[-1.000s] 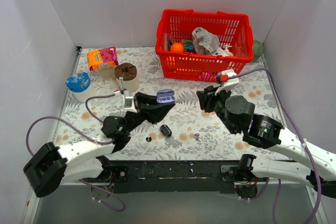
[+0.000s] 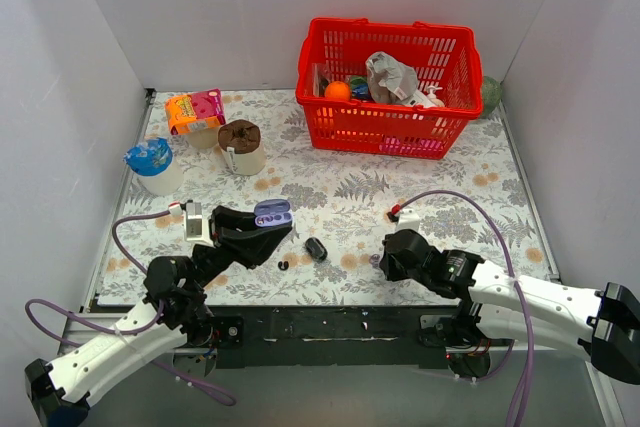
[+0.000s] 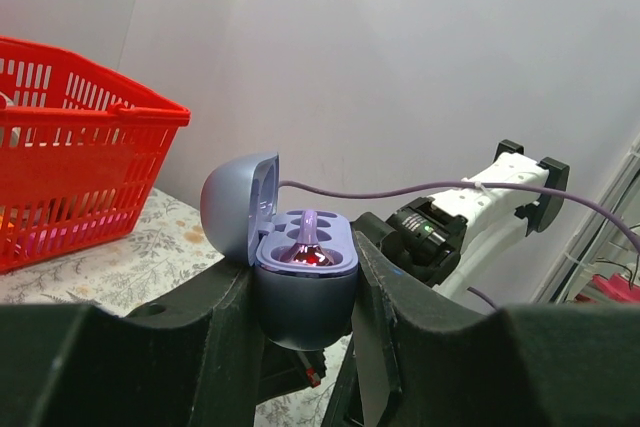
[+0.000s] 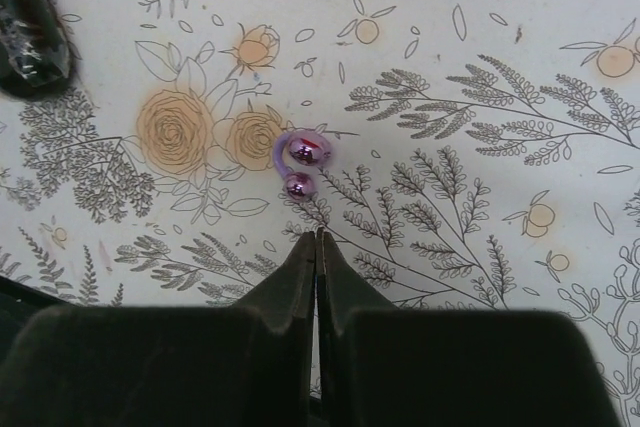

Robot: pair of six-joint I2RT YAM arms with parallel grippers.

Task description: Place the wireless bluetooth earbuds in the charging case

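Note:
The lilac charging case (image 3: 305, 312) is held with its lid raised, my left gripper shut on its lower body. One shiny purple earbud (image 3: 308, 242) stands in the case with its stem upward; how deep it sits I cannot tell. In the top view the case (image 2: 273, 215) is above the table, left of centre. A second purple earbud (image 4: 303, 161) lies on the patterned tabletop, just ahead of my right gripper. The right fingertips are together, pointing down, with nothing visible between them. From above, this earbud (image 2: 375, 260) sits just left of the right gripper (image 2: 387, 265).
A black oval object (image 2: 316, 249) and a small dark piece (image 2: 283, 265) lie between the arms. The red basket (image 2: 390, 127) stands at the back. Jars and an orange snack bag (image 2: 195, 112) occupy the back left. Table right of the earbud is clear.
My left arm has drawn back leftward and slightly down the picture with the case. The right arm has come down to the front, beside the loose earbud. Its fingers have closed just short of that purple earbud and missed it.

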